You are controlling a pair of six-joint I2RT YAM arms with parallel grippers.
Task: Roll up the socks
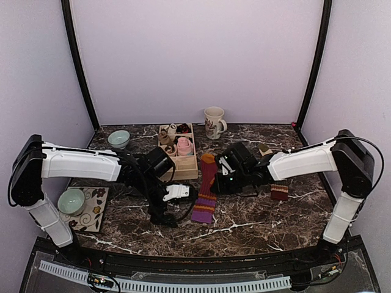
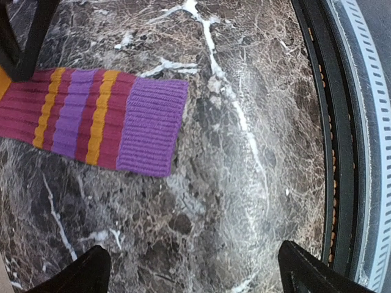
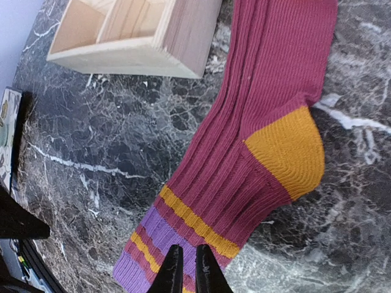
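A maroon sock point(image 1: 202, 210) with orange and purple stripes lies flat, lengthwise front to back, right of the wooden box; its purple cuff end point(image 2: 146, 125) fills the upper left of the left wrist view. My left gripper point(image 1: 171, 217) hangs open left of the cuff end, its tips at the lower edge of its wrist view point(image 2: 189, 274). My right gripper point(image 1: 214, 183) is over the sock's middle; in the right wrist view its fingertips point(image 3: 175, 262) are close together over the striped part, and whether they grip fabric is unclear.
The wooden compartment box point(image 1: 177, 174) holds rolled items. A mug point(image 1: 214, 122) stands at the back, bowls point(image 1: 72, 201) at the left, other socks point(image 1: 279, 190) at the right. The front of the table is clear.
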